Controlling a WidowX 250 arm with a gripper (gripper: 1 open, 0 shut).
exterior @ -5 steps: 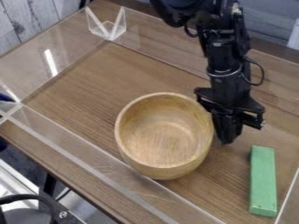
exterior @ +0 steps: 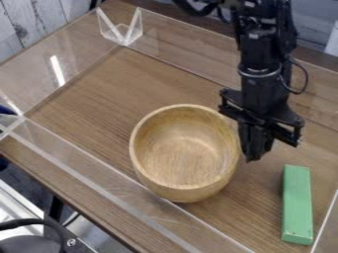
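My gripper (exterior: 254,148) hangs at the right rim of a large wooden bowl (exterior: 179,158), its fingertips low and close to the bowl's edge. It looks shut, with nothing visible between its fingers. The bowl appears empty. A green block (exterior: 297,203) lies on the wooden table at the right, below and to the right of my gripper.
The table (exterior: 106,84) is clear to the left and behind the bowl. A transparent piece (exterior: 119,30) stands at the back left. A clear edge runs along the lower left, with dark cables beyond it at the bottom corner.
My arm and gripper have shifted slightly upward and changed posture a little at the bowl's rim. The bowl and green block look unmoved.
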